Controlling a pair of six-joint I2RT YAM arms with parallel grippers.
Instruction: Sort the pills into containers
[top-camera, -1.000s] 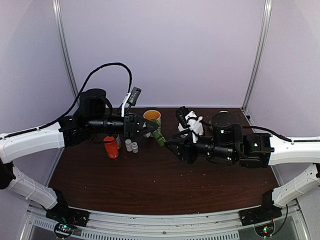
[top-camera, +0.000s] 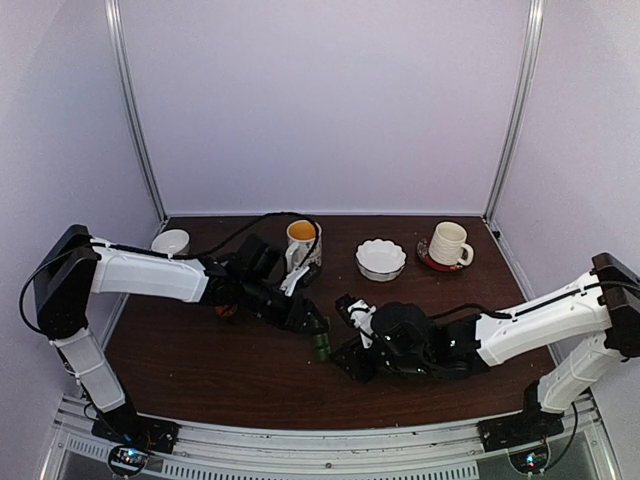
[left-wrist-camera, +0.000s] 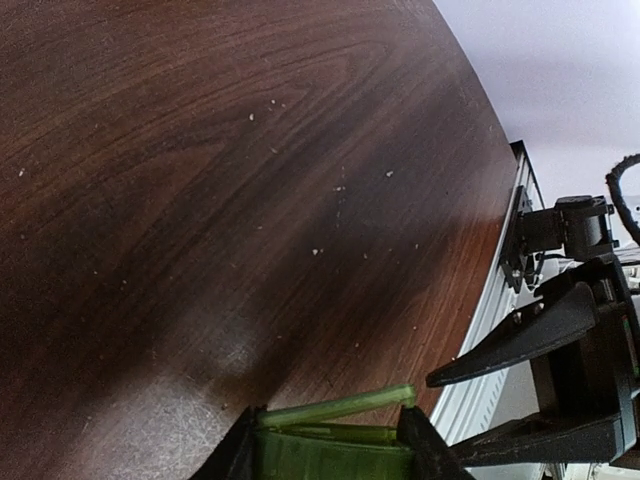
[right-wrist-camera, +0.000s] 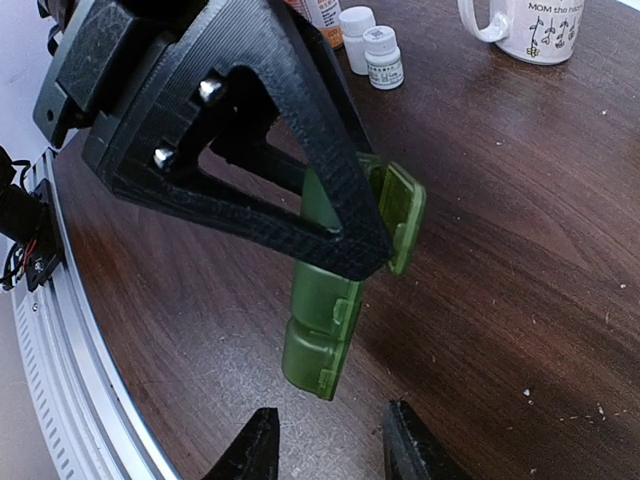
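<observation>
A green pill organizer hangs tilted above the table, with my left gripper shut on it near its upper end. One lid at that end stands raised; the lower lids look closed. Just below the organizer's lower end in the right wrist view, my right gripper is part open, its fingertips apart and nothing between them. From above, the organizer shows between the two arms. Two small white bottles stand behind my left gripper in the right wrist view. I cannot make out any pills.
An orange-lined mug, a white fluted bowl and a cream cup on a red saucer line the back. A white round container is at the back left. The table's front stretch is clear.
Both arms have come down and toward the front of the table. The organizer moved with my left gripper and hangs steeper; the left arm now covers the small bottles from above.
</observation>
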